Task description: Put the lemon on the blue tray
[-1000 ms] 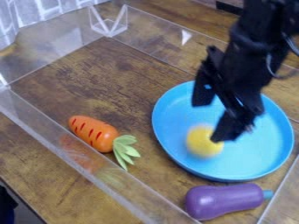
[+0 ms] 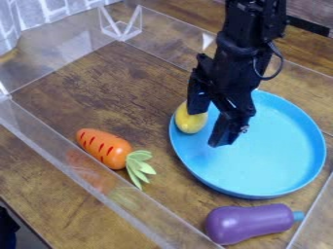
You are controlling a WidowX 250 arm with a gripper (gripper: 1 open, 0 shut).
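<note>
The yellow lemon [image 2: 190, 121] lies at the left inner edge of the round blue tray [image 2: 267, 165]. My black gripper [image 2: 215, 118] is over the tray's upper left part, just right of the lemon. Its fingers [image 2: 198, 103] are spread apart and the gripper looks open. The left finger covers some of the lemon's upper right side; whether they touch is unclear. No object shows between the fingers.
To the left of the tray is an orange toy carrot [image 2: 104, 147] with green leaves. A purple eggplant [image 2: 248, 223] sits just below the tray's rim. Clear plastic walls border the wooden surface [image 2: 97, 86], which is bare at upper left.
The lemon has gone from the tray's lower middle to the left edge. My gripper has moved up and left, away from the tray's right side.
</note>
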